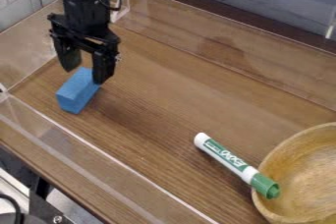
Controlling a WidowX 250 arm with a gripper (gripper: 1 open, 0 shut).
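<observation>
My gripper (84, 53) is in the upper left, just above a blue block (77, 94) lying on the wooden table (171, 159); the gap between its fingers is hard to read. A white and green tube (234, 161) lies diagonally at the lower right, beside a tan bowl (304, 177) at the right edge.
The middle and upper right of the table are clear. Dark cables (11, 216) show at the lower left corner, beyond the table's edge.
</observation>
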